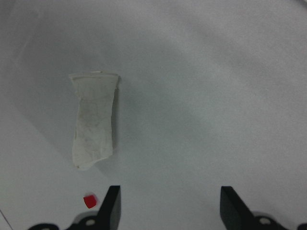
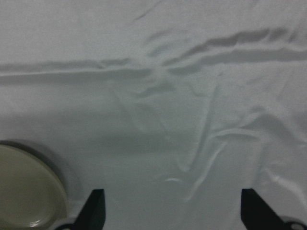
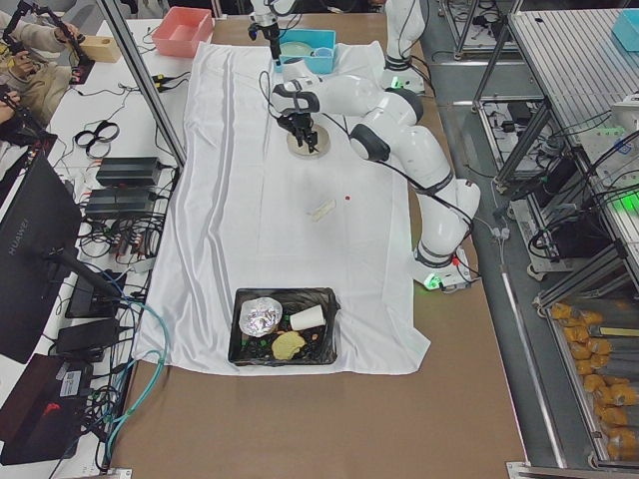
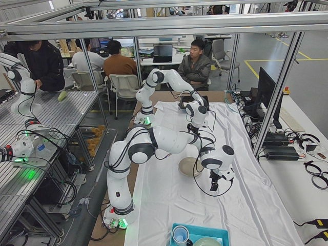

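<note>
A flattened off-white wrapper [image 1: 93,120] and a small red piece [image 1: 89,201] lie on the white cloth below my left gripper, which is open with nothing between its fingers. In the camera left view, that gripper hangs in front of a beige plate [image 3: 319,148]. My right gripper also stands open and empty above the cloth, with the plate [image 2: 26,191] at its left edge in the right wrist view.
A blue bin [image 4: 220,233] holds a cup and green plate at one end of the cloth. A black tray [image 3: 265,349] with foil, a white cylinder and food scraps sits at the other end. The middle cloth is mostly clear.
</note>
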